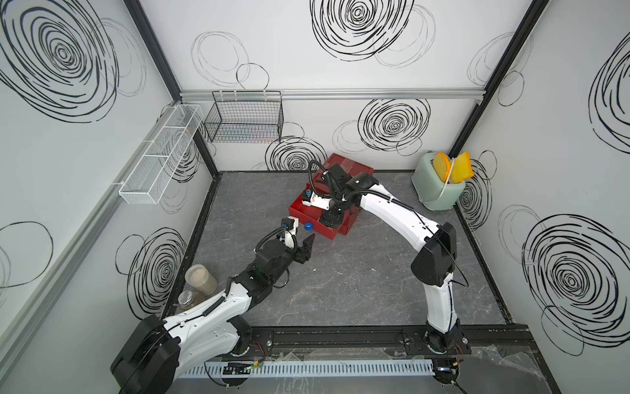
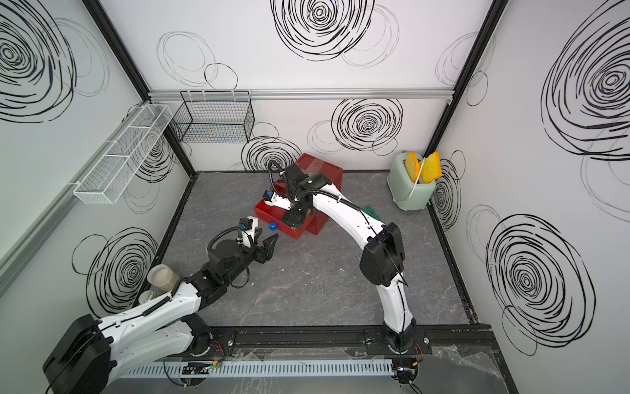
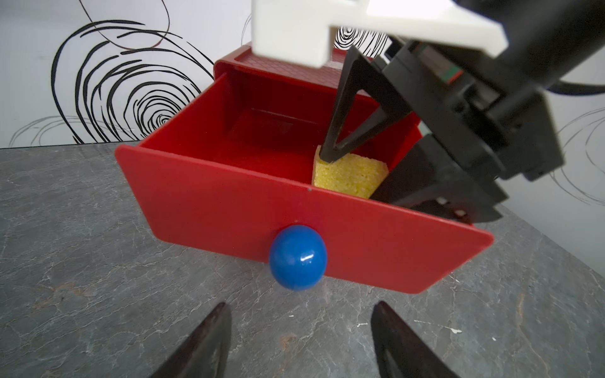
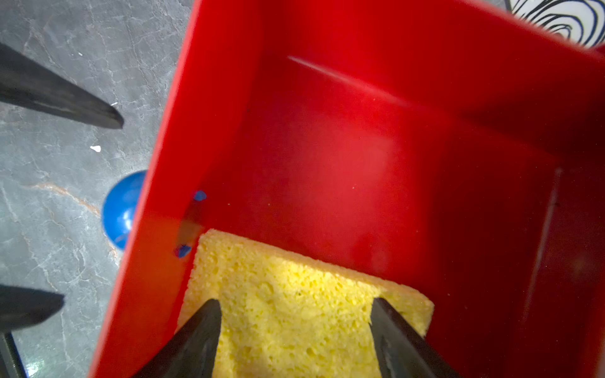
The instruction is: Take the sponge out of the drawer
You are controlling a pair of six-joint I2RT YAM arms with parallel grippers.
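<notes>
The yellow sponge point(image 4: 296, 296) lies flat on the floor of the pulled-out red drawer point(image 3: 302, 195), against its front wall. In the right wrist view my right gripper is open, its fingertips spread over the sponge's near part. From the left wrist view, the right fingers point(image 3: 337, 135) reach down inside the drawer, one at each side of the sponge point(image 3: 349, 173). My left gripper stands open in front of the drawer, short of its blue knob point(image 3: 298, 257), with nothing between its fingers. From above, the right arm covers most of the sponge.
A pale green bin point(image 1: 436, 184) with yellow and orange items stands at the back right. Wire baskets point(image 1: 246, 121) hang at the back left. Jars point(image 1: 200, 279) sit by the left wall. The table's front middle is clear.
</notes>
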